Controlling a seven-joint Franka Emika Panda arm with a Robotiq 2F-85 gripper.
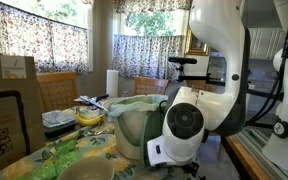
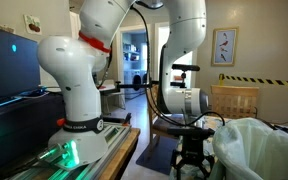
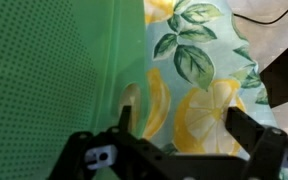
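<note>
My gripper stands open low over the table, with nothing held between its fingers. A green mesh-textured bin [image 3: 44, 80] fills the left of the wrist view, close beside the left finger [image 3: 106, 150]. Under the fingers lies a pale blue cloth [image 3: 206, 60] printed with lemons and leaves. In exterior view 1 the green bin [image 1: 132, 130], with a pale liner over its rim, stands directly beside the gripper [image 1: 164, 160]. Exterior view 2 has the gripper [image 2: 192, 162] left of the lined bin [image 2: 259, 145]; its fingertips are too small there to make out clearly.
A tan bowl [image 1: 87, 169] sits at the front of the table, near green packets [image 1: 62, 153]. The cardboard box [image 1: 4, 130] occupies the left side. Farther back are a bunch of bananas and a paper towel roll [image 1: 112, 83]. Chairs stand behind the table.
</note>
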